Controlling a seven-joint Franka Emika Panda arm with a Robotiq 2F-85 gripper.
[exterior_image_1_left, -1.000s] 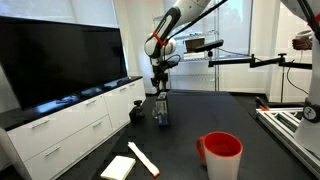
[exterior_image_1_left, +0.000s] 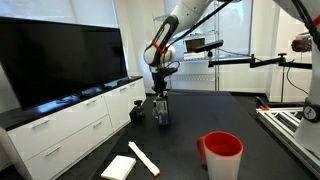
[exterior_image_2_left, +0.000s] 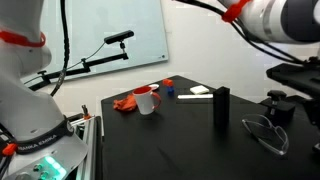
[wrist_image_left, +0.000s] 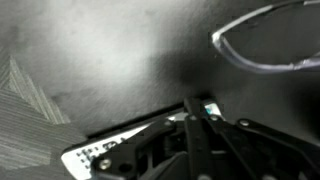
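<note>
In the wrist view my gripper is shut, and nothing shows between its fingertips. A white, narrow object with small dark marks (wrist_image_left: 78, 160), like a remote, lies partly hidden beneath the gripper. Its light end (wrist_image_left: 212, 109) shows beside the fingertips; contact cannot be told. Clear-framed glasses (wrist_image_left: 262, 66) lie apart from the gripper at the upper right, and in exterior view 2 the glasses (exterior_image_2_left: 266, 132) rest on the dark table. The arm (exterior_image_1_left: 160, 55) reaches over the table's far end in exterior view 1, where the fingertips are too small to make out.
An upright black box (exterior_image_2_left: 222, 108) and a small black object (exterior_image_2_left: 279, 106) stand near the glasses. A red mug (exterior_image_1_left: 220, 154), a white marker-like stick (exterior_image_1_left: 144, 159) and a pale square (exterior_image_1_left: 119, 168) lie at the table's opposite end. Much of the middle is bare.
The arm's wrist has shifted and turned slightly at the far end. The mug, stick and other table objects have not visibly moved.
</note>
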